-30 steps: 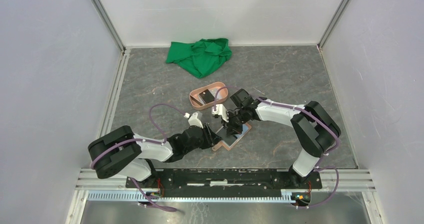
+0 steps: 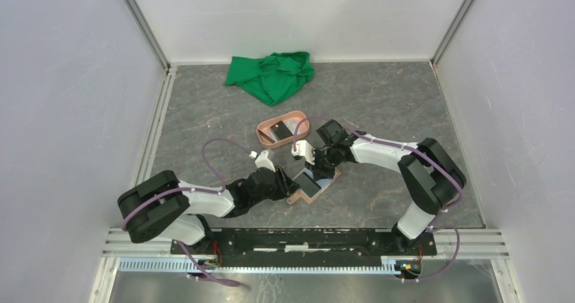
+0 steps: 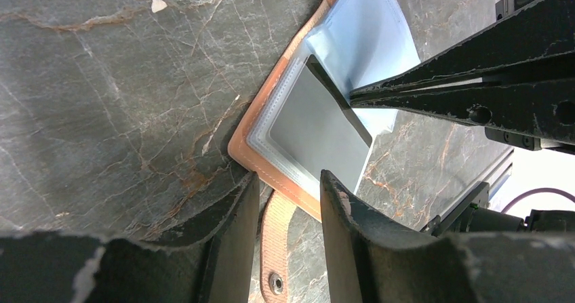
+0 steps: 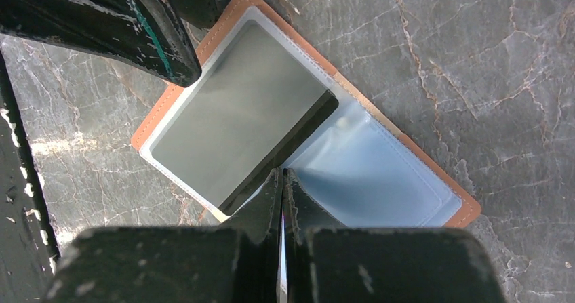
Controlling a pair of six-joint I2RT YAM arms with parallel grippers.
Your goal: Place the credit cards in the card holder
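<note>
The card holder lies open on the table, tan-edged with clear and pale blue sleeves and a snap strap. A grey card with a black stripe rests in one of its clear sleeves; the stripe lies at the blue sleeve's side. Over that stripe edge my right gripper is shut, nothing visible between its fingers. My left gripper stands part open at the holder's strap end, its fingers apart with nothing held between them.
Behind the holder sits a tan basket with several cards, a dark one among them. A crumpled green cloth lies at the back. Free table shows on both sides.
The right gripper went from over the grey card, away to the right and back, and now stands at the card's stripe edge. The left arm has barely shifted.
</note>
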